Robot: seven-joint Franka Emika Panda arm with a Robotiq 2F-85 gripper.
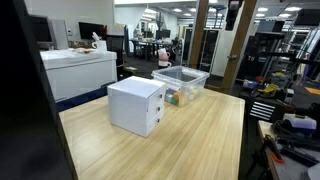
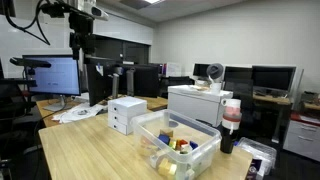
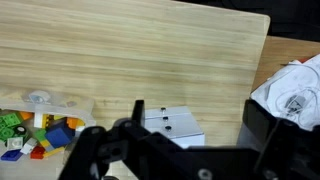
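High above the wooden table (image 3: 200, 50), my gripper stands open with nothing between its fingers. Exterior view 2 has the gripper (image 2: 83, 52) at the upper left, well clear of everything on the table. A white drawer box (image 1: 133, 107) stands on the table; in the wrist view, the box (image 3: 172, 121) lies below and between the dark fingers, partly covered by the gripper's body. A clear plastic bin (image 2: 153, 124) holds several coloured blocks (image 2: 180, 143). Only part of the bin (image 3: 62, 103) shows at the wrist view's left edge.
Behind the table is a white cabinet (image 2: 195, 105). A dark bottle with a pale top (image 2: 230, 125) stands beyond the bin. Crumpled white material (image 3: 292, 95) lies off the table's edge in the wrist view. Much of the tabletop is bare.
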